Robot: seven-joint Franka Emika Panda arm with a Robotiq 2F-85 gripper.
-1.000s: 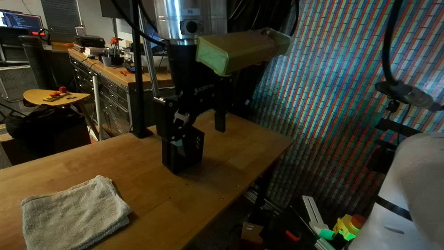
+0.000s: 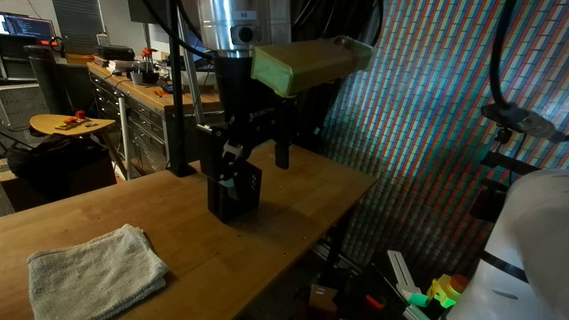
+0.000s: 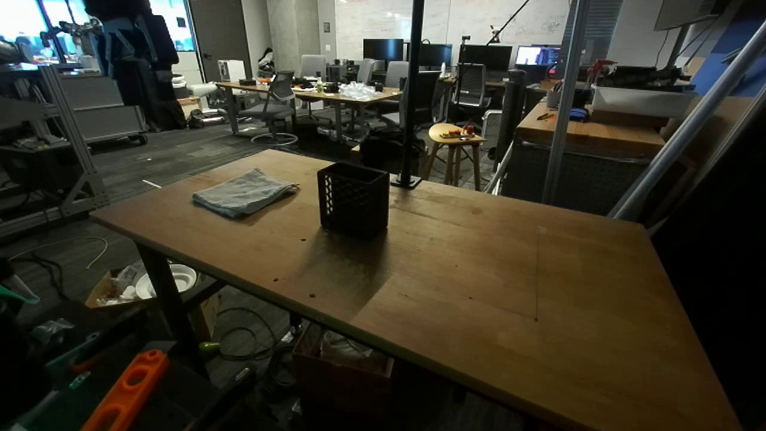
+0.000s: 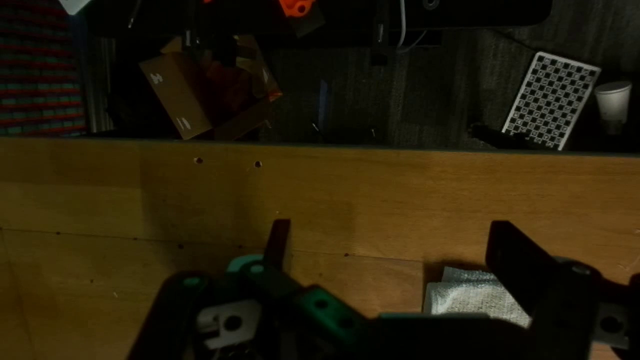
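My gripper (image 2: 251, 170) points straight down with its fingers spread wide, and nothing shows between them. In the wrist view the gripper has its two dark fingers far apart above bare wood. A small black crate (image 2: 234, 200) stands upright on the table, partly covered by the gripper in exterior view 1. Exterior view 2 shows the crate (image 3: 353, 201) whole, with lattice sides; its inside is too dark to make out. A folded grey cloth (image 2: 96, 272) lies flat beside the crate, apart from it. One finger partly covers the cloth (image 4: 474, 300) in the wrist view.
The wooden table (image 3: 502, 287) is bare over its wide right side in exterior view 2. A black post (image 2: 176, 106) rises from the table's edge near the crate. Boxes (image 4: 180, 96) and other clutter lie on the floor past the table's edge.
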